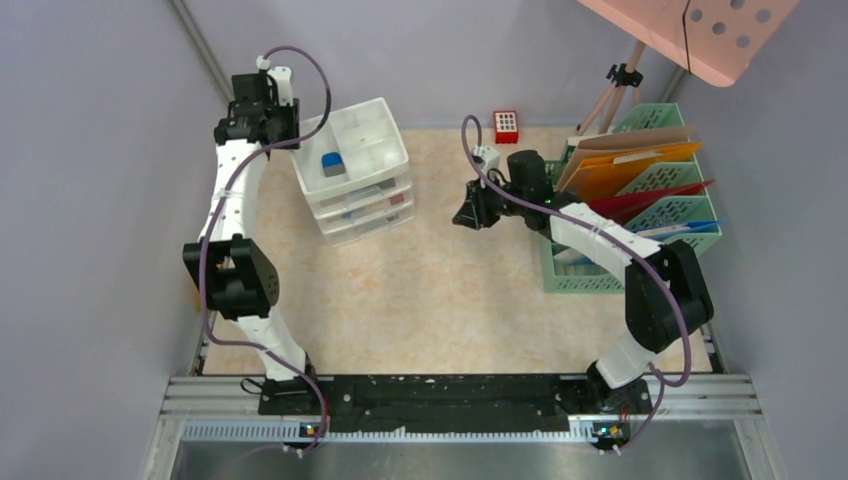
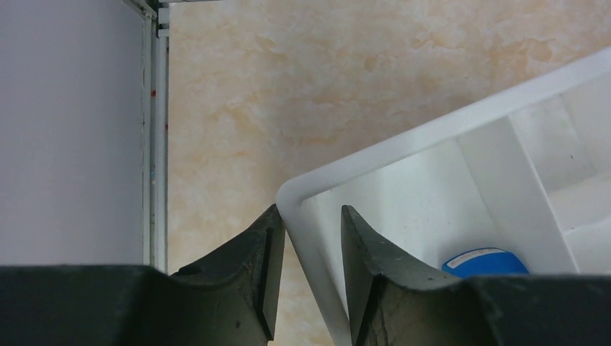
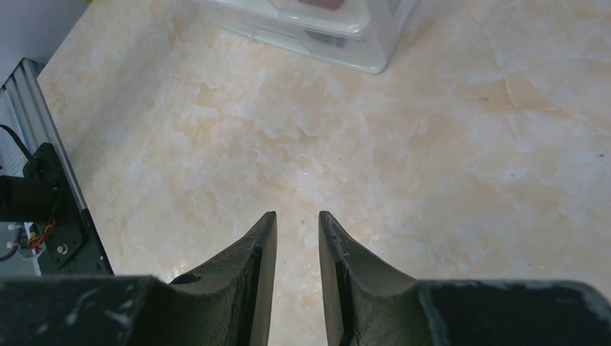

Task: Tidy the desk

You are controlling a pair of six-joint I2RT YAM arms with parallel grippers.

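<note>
A white drawer organizer (image 1: pixel 372 150) with an open top tray holding a blue item (image 1: pixel 333 163) stands at the back left. My left gripper (image 1: pixel 291 130) is shut on the rim of the tray, which crosses between its fingers in the left wrist view, at the far-left corner there. My right gripper (image 1: pixel 470 215) hangs over the bare desk (image 3: pixel 447 166) right of the organizer, part open with nothing between its fingers.
Green racks (image 1: pixel 590 283) with folders fill the right side. A red gridded box (image 1: pixel 505 127) sits at the back, left of a pink lamp-like stand (image 1: pixel 650 25). The front middle of the desk is clear.
</note>
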